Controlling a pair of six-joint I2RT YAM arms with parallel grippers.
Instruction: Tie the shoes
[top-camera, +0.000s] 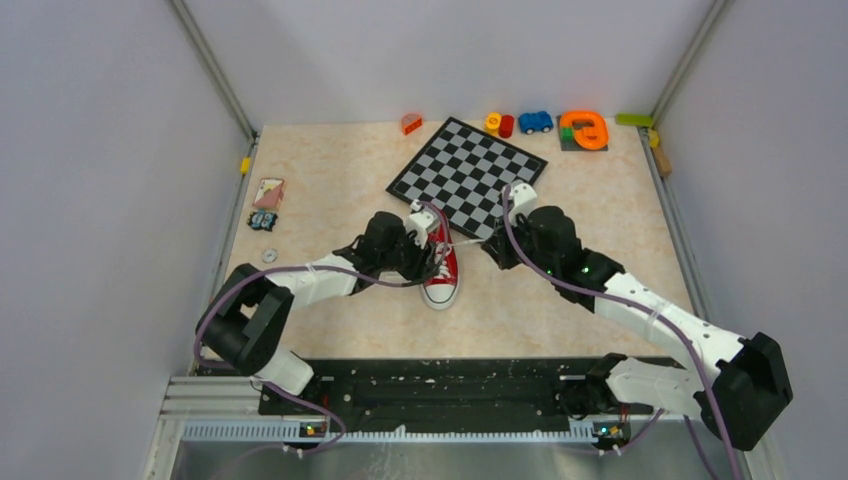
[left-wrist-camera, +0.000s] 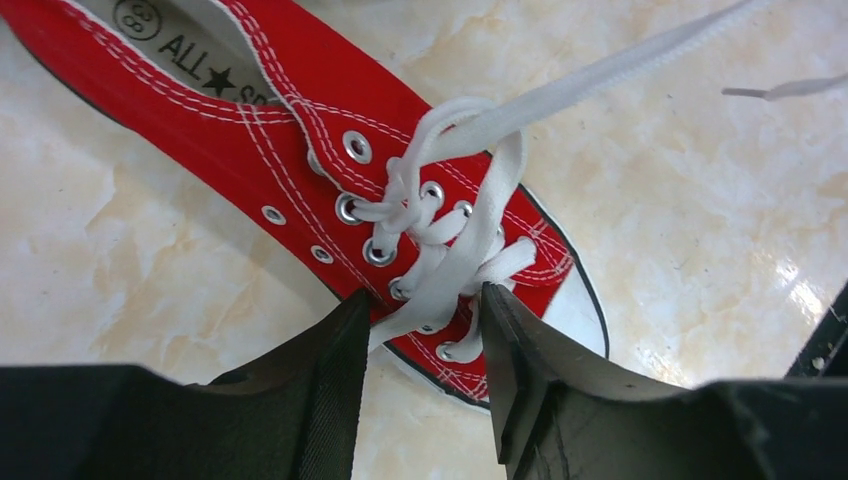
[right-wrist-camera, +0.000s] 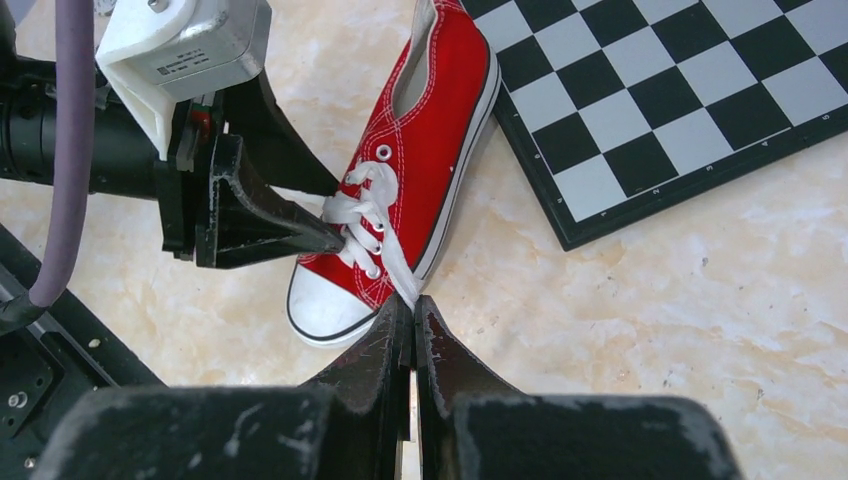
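A red canvas shoe (top-camera: 439, 285) with a white toe cap stands on the table, its toe towards the front edge. Its white lace (left-wrist-camera: 600, 85) makes a loop over the eyelets, and one length runs taut off to the right. At that length's far end my right gripper is shut on the lace, to the right of the shoe. My left gripper is over the lacing near the toe, fingers parted, with a strand of lace crossing between its fingers. Contact with that strand is unclear.
A black-and-grey checkerboard (top-camera: 467, 175) lies behind the shoe, its near corner close to the right gripper. Toys, among them a blue car (top-camera: 536, 122) and an orange ring (top-camera: 584, 129), line the back edge. Table in front of the shoe is clear.
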